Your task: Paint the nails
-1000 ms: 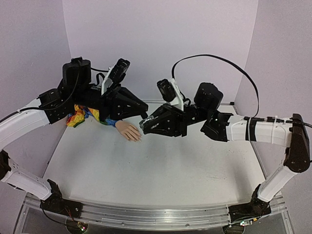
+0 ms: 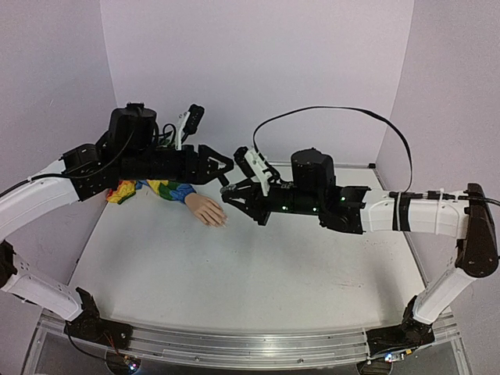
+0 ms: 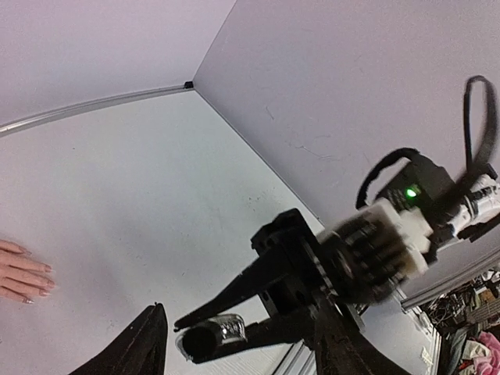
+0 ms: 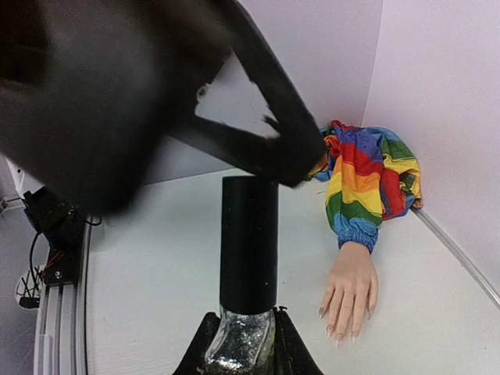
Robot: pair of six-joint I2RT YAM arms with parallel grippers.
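A nail polish bottle with a long black cap [image 4: 248, 242] stands upright in my right gripper, its clear glass body [image 4: 234, 344] pinched between the fingers. My left gripper [image 2: 222, 166] hangs just above it at the middle of the top view. One left finger [image 4: 293, 152] is close to the cap top; whether they touch, I cannot tell. In the left wrist view the left fingers [image 3: 144, 344] are apart, and the cap end faces that camera beyond them. A model hand [image 2: 205, 209] lies palm down on the table, its nails [image 4: 339, 336] toward the right gripper.
A rainbow-coloured sleeve covers the model arm toward the back left. The white table [image 2: 234, 273] is bare in front and to the right. Pale walls [image 2: 258, 78] close in the back and sides.
Over the last second the right gripper has shifted left with the bottle.
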